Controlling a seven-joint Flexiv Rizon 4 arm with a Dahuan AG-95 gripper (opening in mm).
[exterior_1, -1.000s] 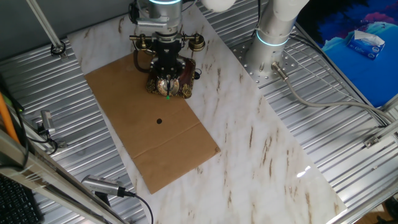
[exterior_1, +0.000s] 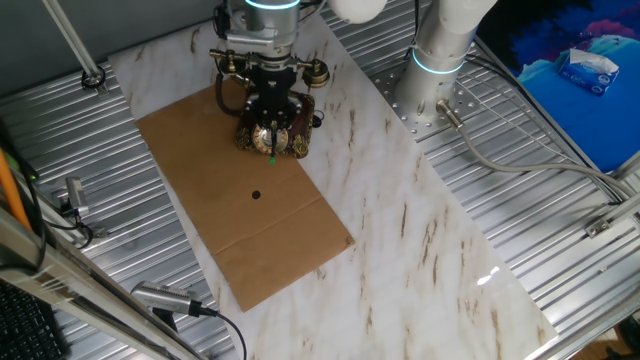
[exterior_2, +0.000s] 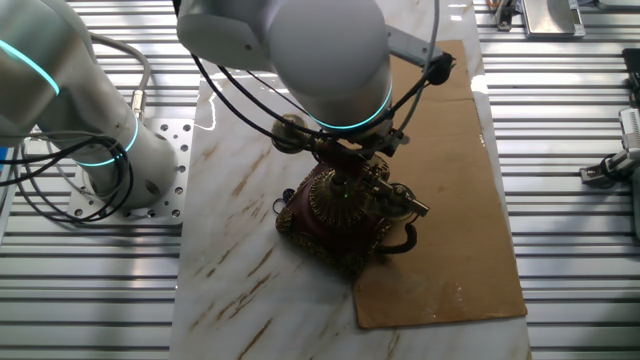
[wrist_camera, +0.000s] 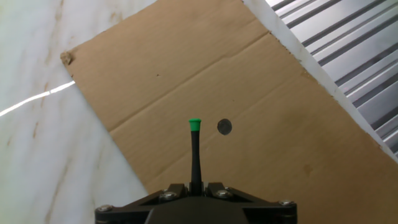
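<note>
My gripper is shut; its slim black form ends in a green tip at the middle of the wrist view, and nothing shows held there. Beyond the tip lies the cardboard sheet (wrist_camera: 186, 68), with a dark round spot (wrist_camera: 224, 127) just to the right of the tip. An ornate antique-style telephone (exterior_1: 297, 142) stands upright at the sheet's edge. In exterior view 1 the gripper overlaps its dial (exterior_1: 262, 139); whether they touch cannot be told. From the other side, the telephone (exterior_2: 335, 230) shows its dark red and gold body, and the arm hides the gripper.
The marbled board (exterior_1: 400, 240) has wide free room in front of the robot's base (exterior_1: 430, 95). A silver device (exterior_1: 165, 298) with a cable stands by the board's left edge. A tissue box (exterior_1: 588, 72) sits far off at the right.
The arm and gripper have shifted slightly, the green tip now a little lower and further right in exterior view 1. The telephone and cardboard have stayed put.
</note>
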